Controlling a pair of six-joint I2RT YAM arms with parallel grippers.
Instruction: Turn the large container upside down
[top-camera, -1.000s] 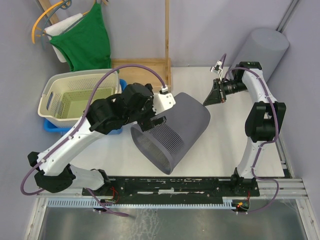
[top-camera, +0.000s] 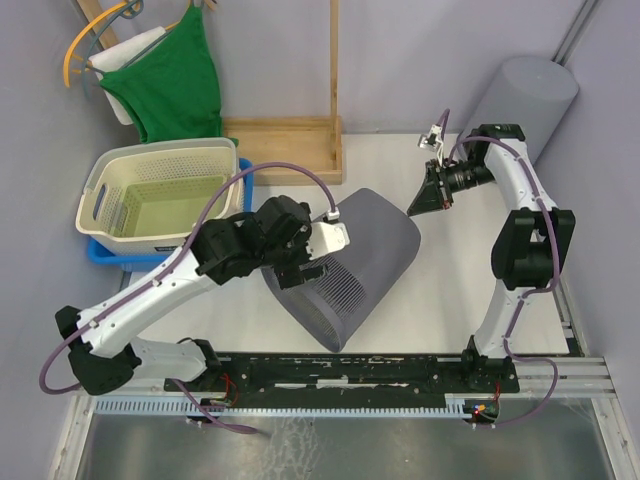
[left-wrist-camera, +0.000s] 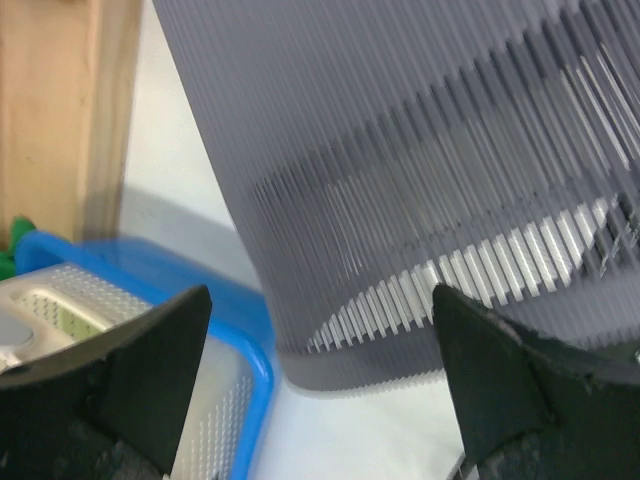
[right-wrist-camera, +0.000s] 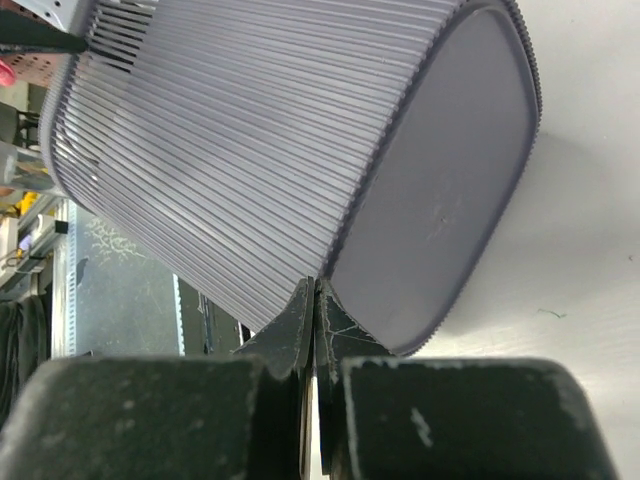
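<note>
The large grey container (top-camera: 375, 245) lies on its side in the middle of the table, slotted wall up and open end toward the front left. Its solid base (right-wrist-camera: 450, 170) faces my right gripper. Over the open end hovers my left gripper, its fingers (left-wrist-camera: 150, 380) wide apart with the slotted wall (left-wrist-camera: 400, 230) of the container beyond them. My right gripper is shut, its tips close to the edge of the base; nothing shows between them. Whether those tips touch the container, I cannot tell.
At the left a cream basket (top-camera: 95, 205) stands in a blue one (top-camera: 247, 185). A wooden frame (top-camera: 285, 178) and a hanging green cloth (top-camera: 170, 90) are behind. A grey bin (top-camera: 525, 95) fills the back right corner. Bare table (top-camera: 450, 290) lies right of the container.
My left arm has come down toward the container's open end and slightly left in the top view. The container and my right arm have stayed almost still.
</note>
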